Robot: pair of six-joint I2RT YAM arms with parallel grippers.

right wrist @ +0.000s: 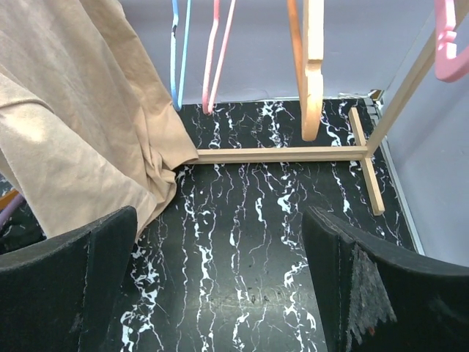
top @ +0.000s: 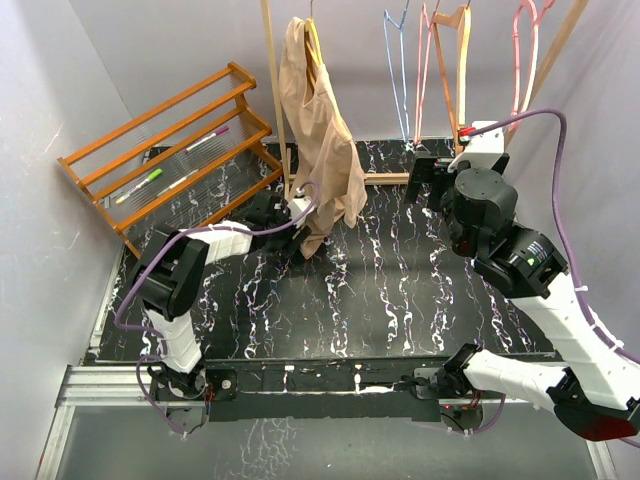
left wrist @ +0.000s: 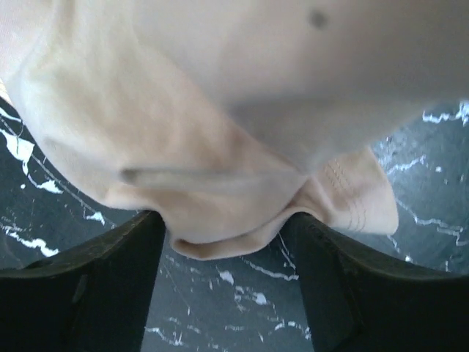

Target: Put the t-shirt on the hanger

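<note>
The beige T-shirt (top: 322,140) hangs on a yellow hanger (top: 313,40). In the left wrist view its lower hem (left wrist: 227,220) reaches between the fingers of my left gripper (top: 295,228), which stand partly apart at the cloth's bottom edge; whether they grip it is unclear. My right gripper (top: 435,170) is open and empty, to the right of the shirt. In the right wrist view the shirt (right wrist: 88,125) fills the upper left, beyond the open fingers.
Blue (top: 388,40), pink and wooden hangers hang at the back right on a wooden stand (right wrist: 278,154). A slatted wooden rack (top: 150,130) with pens leans at the left. The middle and front of the dark marbled floor (top: 360,300) are clear.
</note>
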